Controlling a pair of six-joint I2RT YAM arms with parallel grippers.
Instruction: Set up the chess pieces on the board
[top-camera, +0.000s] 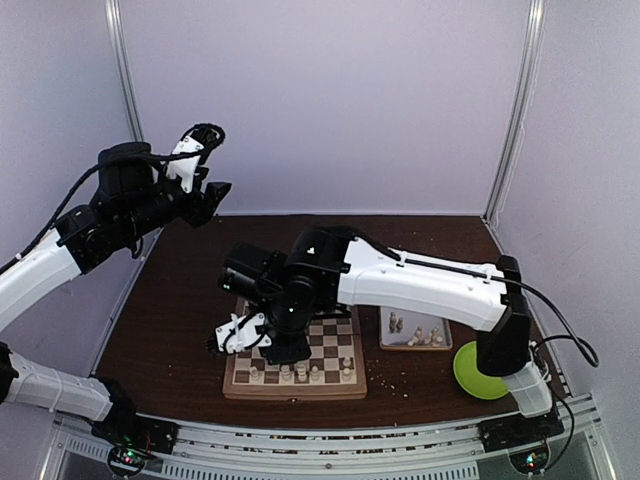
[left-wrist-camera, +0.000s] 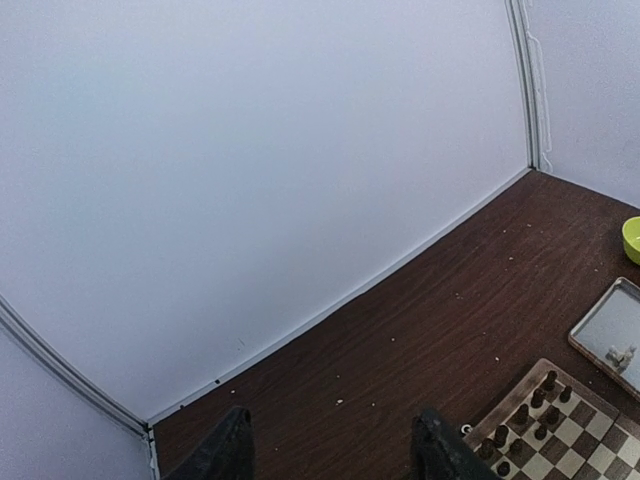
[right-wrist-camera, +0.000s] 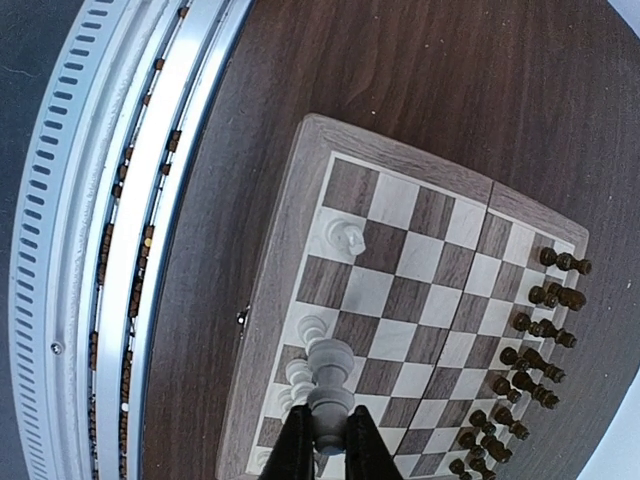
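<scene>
The chessboard lies on the table, white pieces along its near edge and dark pieces opposite, seen in the right wrist view. My right gripper is shut on a white chess piece, held over the white pieces' row. A white piece stands near one corner of the board. My left gripper is raised at the upper left in the top view, part open and empty, well away from the board. A tray of white pieces sits right of the board, partly behind the right arm.
A green plate lies at the near right. The table's left part is clear; a metal rail runs along the near edge.
</scene>
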